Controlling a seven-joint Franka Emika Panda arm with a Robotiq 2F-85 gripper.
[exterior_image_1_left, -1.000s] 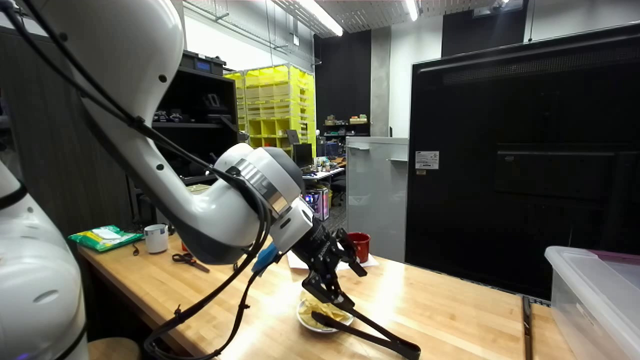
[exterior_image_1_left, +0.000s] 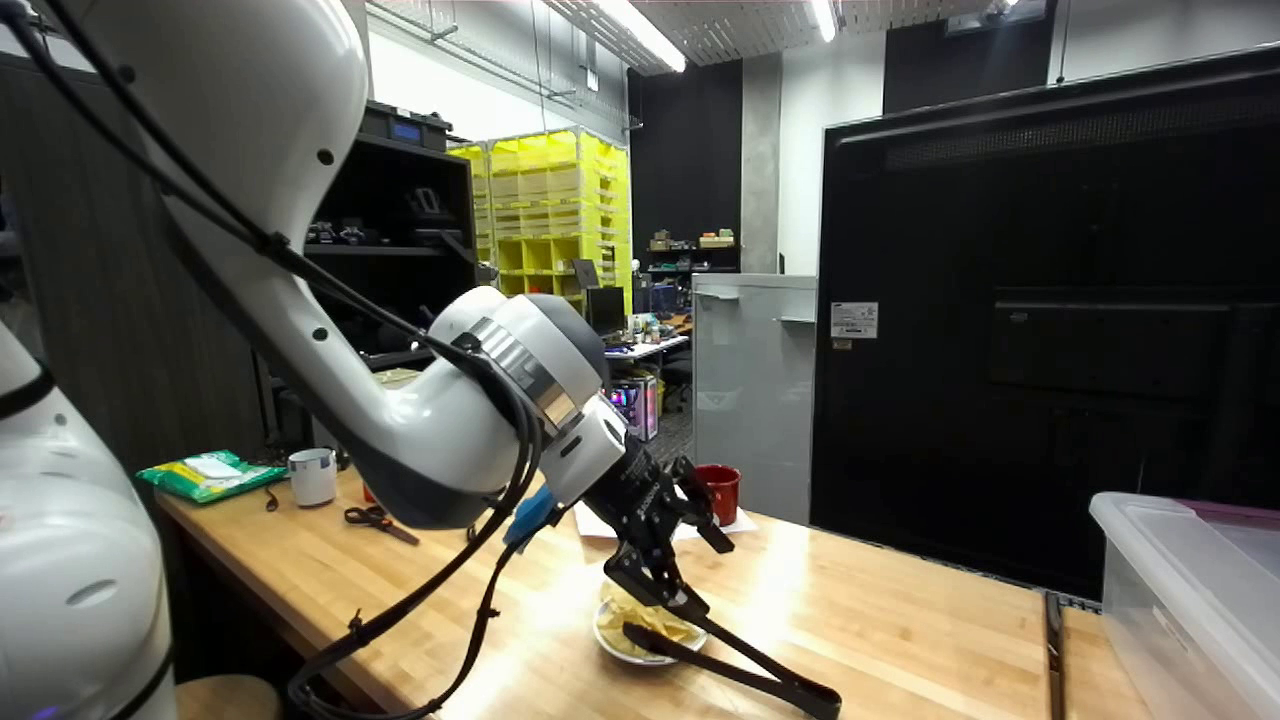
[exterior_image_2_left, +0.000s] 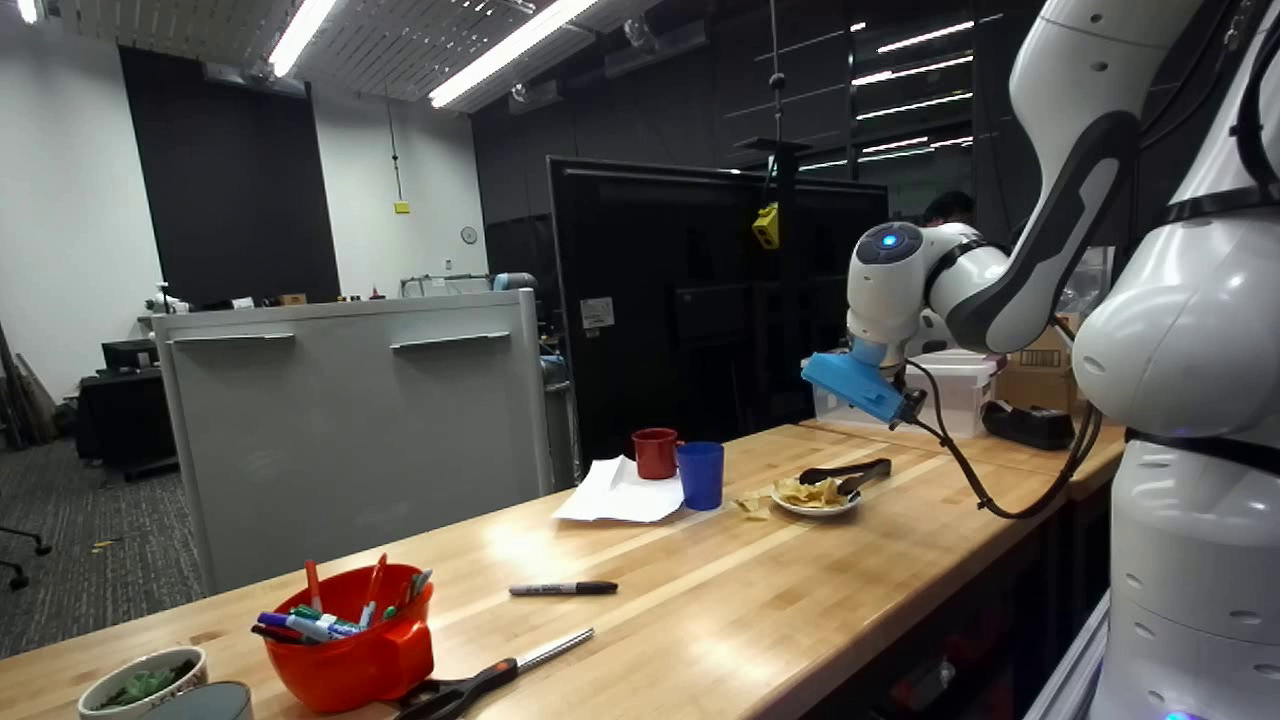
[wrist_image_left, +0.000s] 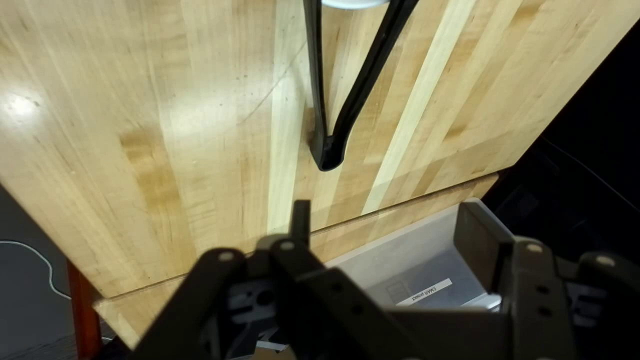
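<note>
My gripper (exterior_image_1_left: 708, 574) stands open above the table with nothing between its fingers; in the wrist view the open gripper has its two fingers wide apart. Black tongs (exterior_image_1_left: 786, 690) rest with their tips on a white plate of chips (exterior_image_1_left: 618, 652) and their hinged end out on the table. In the wrist view the tongs (wrist_image_left: 327, 150) lie beyond the fingers, apart from them, and only a sliver of the plate (wrist_image_left: 354, 3) shows at the top. Exterior view 2 shows the chips (exterior_image_2_left: 812, 492) with the tongs (exterior_image_2_left: 873, 470) across them.
A blue cup (exterior_image_2_left: 701, 476) and a red mug (exterior_image_2_left: 655, 452) stand near the plate, by white paper (exterior_image_2_left: 618, 492). A marker (exterior_image_2_left: 564, 588), scissors (exterior_image_2_left: 486, 684) and a red pen holder (exterior_image_2_left: 360, 660) are farther off. A clear bin (exterior_image_1_left: 1188, 588) borders the table's far end.
</note>
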